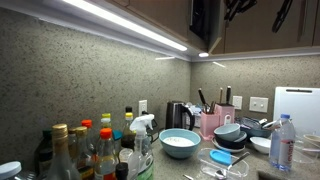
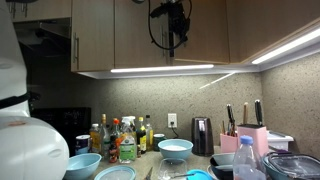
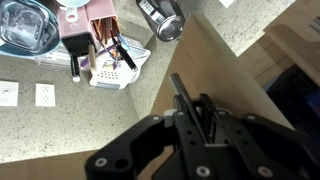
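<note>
High up against the wooden cabinet (image 2: 205, 35), my gripper (image 2: 171, 42) hangs well above the counter. In exterior view 1 only dark parts of the arm and gripper show, at the top right, cut by the frame edge. In the wrist view the gripper has its dark fingers close to the cabinet's wooden edge (image 3: 225, 75). Whether they touch the wood, or how wide they stand, I cannot tell. No loose object shows between them.
On the counter stand a light blue bowl (image 1: 180, 142), several bottles, a pink knife block (image 1: 211, 122), a kettle (image 2: 203, 137) and a water bottle (image 1: 284, 143). A light strip (image 2: 175, 69) runs under the cabinet. Open air lies between counter and cabinets.
</note>
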